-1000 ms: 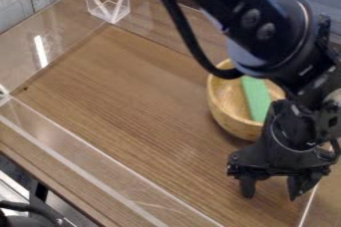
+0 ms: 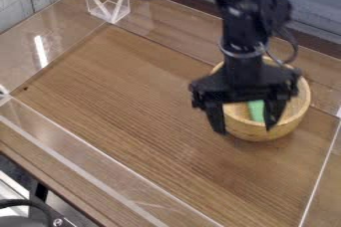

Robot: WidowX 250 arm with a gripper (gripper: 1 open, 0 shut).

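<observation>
My gripper hangs over a round yellow bowl on the right of the camera view, its black fingers open and spread. A green object lies in the bowl, partly hidden behind the fingers. The gripper is motion-blurred, so whether it touches the bowl or the object cannot be told.
The wooden table is clear across the left and front. A small clear angular container stands at the back left. Dark cables run along the lower left edge.
My gripper has moved up in the view, away from the front right of the table, and is now over the bowl. The bowl looks unmoved.
</observation>
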